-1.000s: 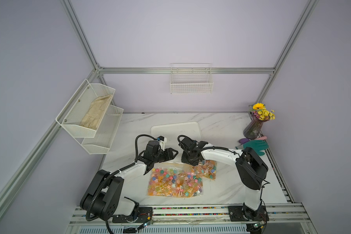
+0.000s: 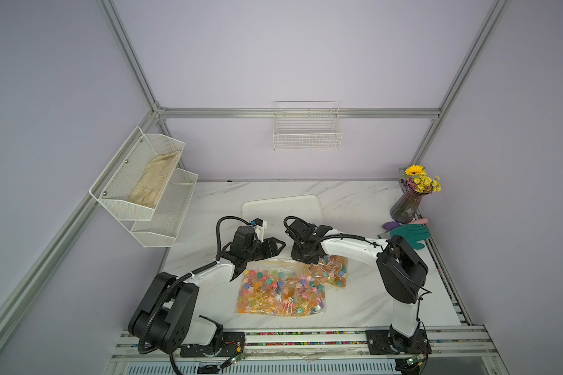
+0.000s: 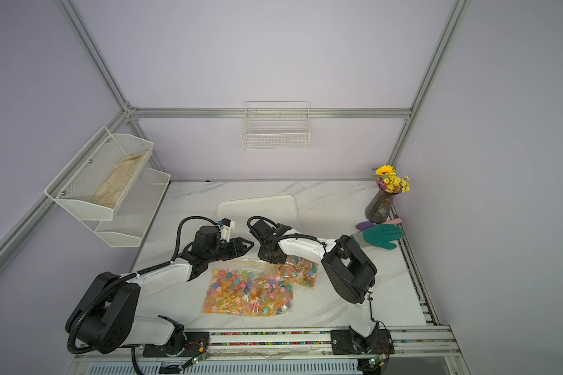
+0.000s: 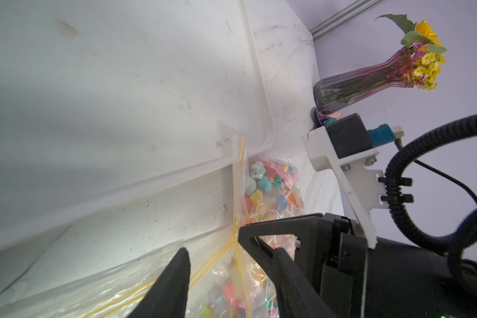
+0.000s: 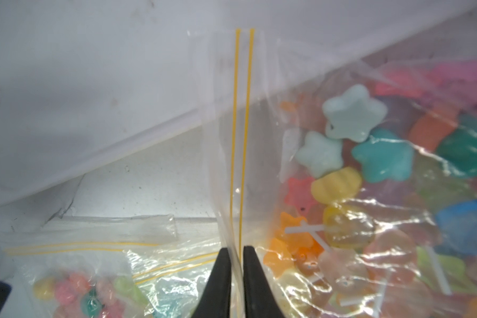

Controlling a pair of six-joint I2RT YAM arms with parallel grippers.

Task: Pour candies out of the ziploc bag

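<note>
Clear ziploc bags of colourful candies lie at the front of the table, overlapping: a wide candy area [image 2: 272, 292] and a smaller bag [image 2: 332, 270] to its right. The right-hand bag's yellow-lined zip strip [image 5: 242, 132] stands up beside the tray in the right wrist view. My right gripper has its narrow fingers close together at that strip, with clear plastic running between them; whether they grip it is unclear. My left gripper is open above the bags, left of the right gripper, and holds nothing.
A shallow white tray [image 2: 281, 206] lies just behind the bags. At the right edge are a flower vase [image 2: 408, 205] and green gloves [image 2: 411, 235]. Wire baskets [image 2: 162, 187] hang at the left. Bare table shows right of the bags.
My right gripper has shifted only slightly at the bag's edge. The left arm and the candies look unchanged.
</note>
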